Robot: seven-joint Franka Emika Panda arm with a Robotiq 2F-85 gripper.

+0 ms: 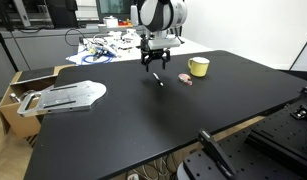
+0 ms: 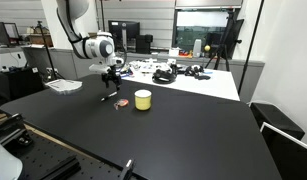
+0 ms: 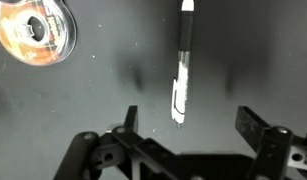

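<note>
A pen, white at both ends with a dark grip, lies on the black table between and ahead of the fingers in the wrist view. In the first exterior view the pen sits in front of the arm. My gripper is open, with fingers well apart and nothing held between them. From outside, the gripper hangs low, pointing down, just above and behind the pen. In the second exterior view the gripper stands over the table's far left part.
A clear disc-shaped dispenser with an orange label lies beside the pen; from outside it is a small pinkish item. A yellow mug stands farther right. A silver plate-like piece lies left. The table's front is bare.
</note>
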